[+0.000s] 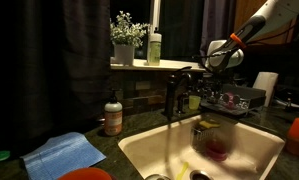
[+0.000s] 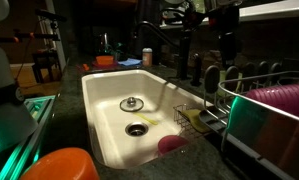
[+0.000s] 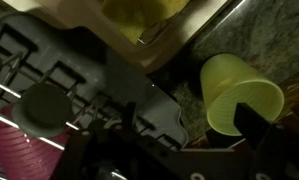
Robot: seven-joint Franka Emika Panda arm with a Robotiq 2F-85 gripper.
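Observation:
My gripper stands open, its two dark fingers apart at the bottom of the wrist view. Just ahead of the right finger is a yellow-green cup (image 3: 217, 80), its round mouth showing, on the dark counter. Nothing shows between the fingers. In exterior view 1 the same cup (image 1: 194, 102) stands by the black faucet (image 1: 171, 95), and my arm reaches in above the dish rack (image 1: 239, 97). A yellow cloth or sponge (image 1: 209, 124) lies at the sink's far edge; part of it shows at the top of the wrist view.
The white sink (image 2: 108, 105) holds a drain strainer (image 2: 131, 104), a yellow utensil and a reddish round item (image 2: 172, 144). Dishes fill the wire rack, including a pink ribbed one (image 3: 24, 150). A soap bottle (image 1: 113, 117) and blue cloth (image 1: 63, 156) lie left of the sink.

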